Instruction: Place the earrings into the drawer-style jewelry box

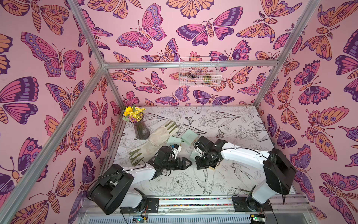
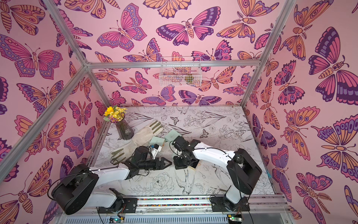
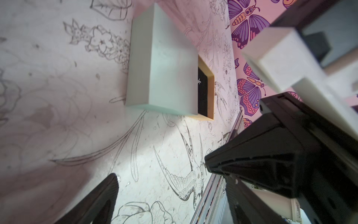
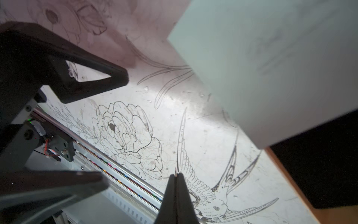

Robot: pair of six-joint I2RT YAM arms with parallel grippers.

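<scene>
The mint-green drawer-style box (image 3: 173, 67) lies on the table with its tan drawer (image 3: 211, 95) pulled part way out. A small star-shaped white earring (image 3: 199, 81) shows on the drawer's black lining in the left wrist view. My left gripper is open, with nothing between its fingers, to the left of the box. Close beside the box is my right gripper, shut, with nothing showing between its fingertips. From above, the right gripper (image 1: 198, 165) covers much of the box, and part of the drawer (image 1: 212, 167) peeks out behind it.
Two pale green squares, one nearer (image 1: 174, 141) and one farther (image 1: 189, 137), lie behind the grippers. A beige glove (image 1: 158, 136) and a flower vase (image 1: 141, 129) stand back left. The grippers are close together; the table's right side is clear.
</scene>
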